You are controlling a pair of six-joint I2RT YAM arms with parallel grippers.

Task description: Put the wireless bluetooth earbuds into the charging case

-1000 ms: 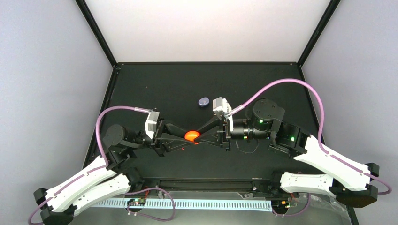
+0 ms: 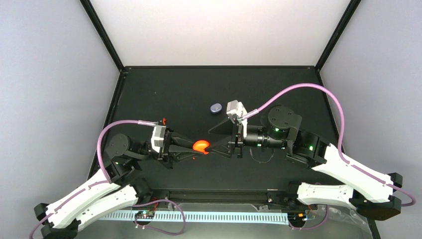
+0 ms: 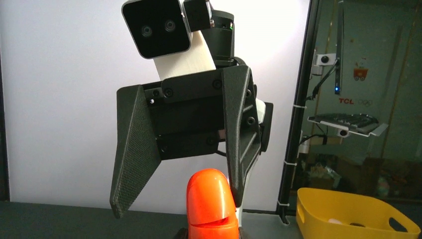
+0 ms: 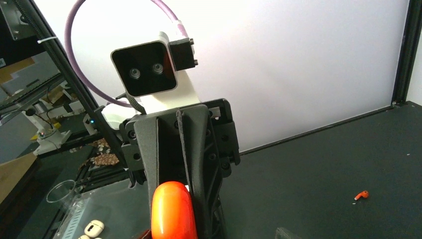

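An orange charging case point(image 2: 201, 145) is held up between the arms, with my left gripper point(image 2: 197, 148) shut on it. In the left wrist view a narrow gap crosses the case point(image 3: 211, 199) below its rounded top. My right gripper is open, its fingers wide apart; one fingertip point(image 3: 238, 196) comes right beside the case, but contact cannot be told. In the right wrist view both left fingers point(image 4: 198, 199) flank the case point(image 4: 171, 211). An orange earbud point(image 4: 363, 194) lies on the table, visible as a red spot point(image 2: 164, 121) behind the left gripper.
A lavender oval object point(image 2: 216, 108) lies on the black table point(image 2: 174, 89) beyond the grippers. White pieces point(image 4: 93, 228) lie on the clear front shelf. Outside the frame stands a yellow basket point(image 3: 348, 214). The table's back area is mostly bare.
The left gripper and case have shifted slightly left and turned. The right gripper's fingers have spread apart. The red spot behind the left gripper has come into view.
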